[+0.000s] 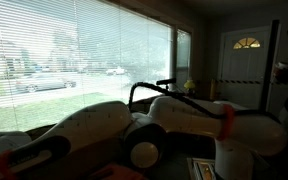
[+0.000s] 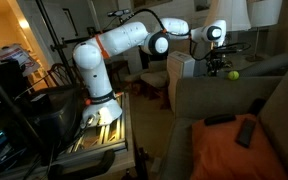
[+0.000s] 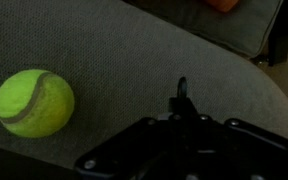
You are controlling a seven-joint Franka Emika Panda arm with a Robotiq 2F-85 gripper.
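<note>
In the wrist view my gripper is shut, dark and poorly lit at the bottom. A thin dark object (image 3: 182,89) sticks up from between its fingers; what it is cannot be made out. Left of the gripper, and apart from it, a yellow-green tennis ball (image 3: 34,103) rests on grey fabric. Exterior view 2 shows the arm stretched out to the sofa's back, with the gripper (image 2: 216,70) close beside the ball (image 2: 234,74). Exterior view 1 shows only the arm's links, not the gripper.
The grey sofa (image 2: 209,145) carries an orange cushion (image 2: 246,150) with a dark remote-like object (image 2: 246,131) on it. Another black item (image 2: 220,119) lies on the sofa's seat, at the foot of its back. A lampshade (image 2: 265,13) stands behind. Grey fabric right of the ball is clear.
</note>
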